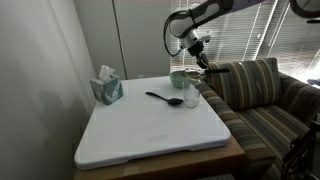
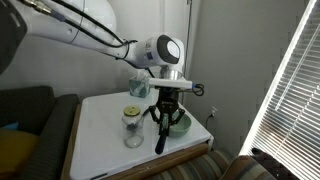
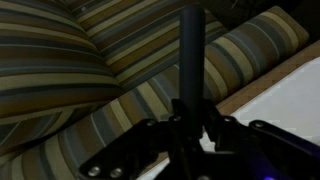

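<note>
My gripper (image 2: 163, 122) is shut on a long dark utensil (image 2: 161, 142). In the wrist view the dark utensil (image 3: 191, 60) sticks straight out from between the fingers, above the striped sofa and the table's edge. Exterior view 1 shows my gripper (image 1: 204, 66) raised over the far right corner of the white table, the utensil pointing out toward the sofa. A pale green bowl (image 1: 178, 78) stands at that table end, near the gripper. A clear container (image 1: 191, 96) and a black spoon-like utensil (image 1: 165, 98) are on the white table (image 1: 150, 135).
A tissue box (image 1: 107, 87) stands on the table's left side. The striped sofa (image 1: 255, 85) lies along the right. Much of the table's near part is bare. Window blinds (image 2: 285, 100) hang at the right in exterior view 2.
</note>
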